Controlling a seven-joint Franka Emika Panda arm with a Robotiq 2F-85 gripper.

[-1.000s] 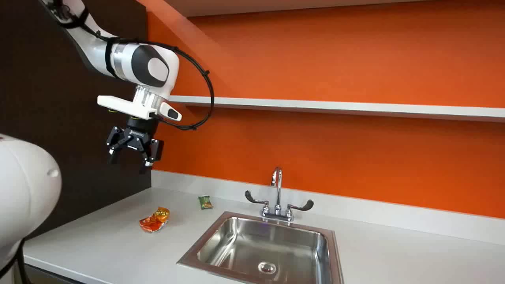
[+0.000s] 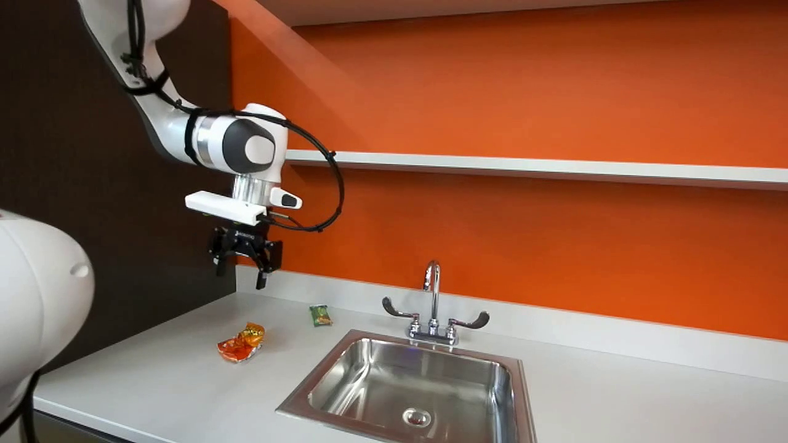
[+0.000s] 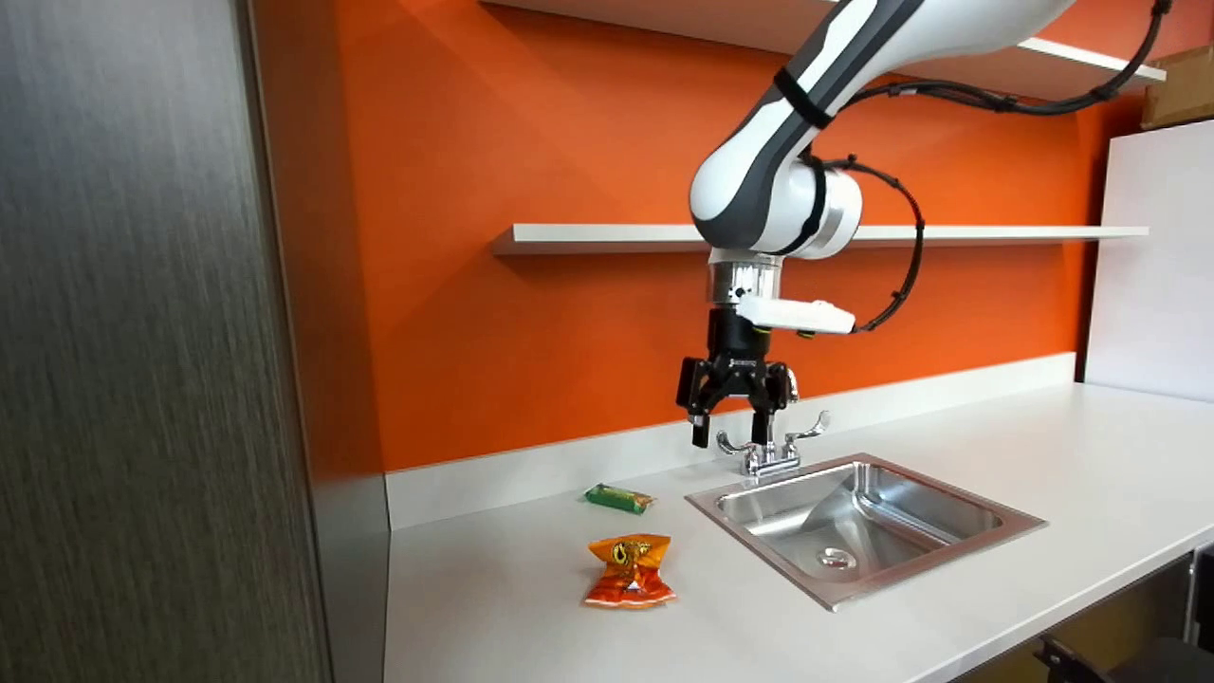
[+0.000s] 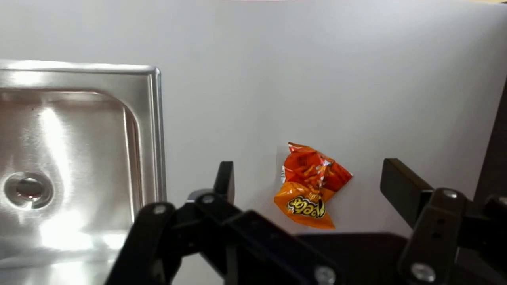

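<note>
An orange and red crumpled snack bag (image 3: 629, 571) lies on the counter to the left of the sink. In the wrist view the bag (image 4: 311, 187) appears between my spread fingers, well below them. My gripper (image 2: 242, 277) hangs in the air above the counter, pointing down, open and empty. A small green packet (image 3: 617, 497) rests farther back, close to the backsplash; the wrist view does not show it.
The steel sink (image 2: 295, 399) is set into the counter, with a tall faucet (image 2: 434, 303) behind it. A white shelf (image 2: 532, 166) runs along the orange wall. A dark panel (image 3: 148, 341) closes off the left end. Counter around the bag is clear.
My gripper has moved down and to the right in exterior view 1, and hangs more upright. The bag and the green packet lie where they were.
</note>
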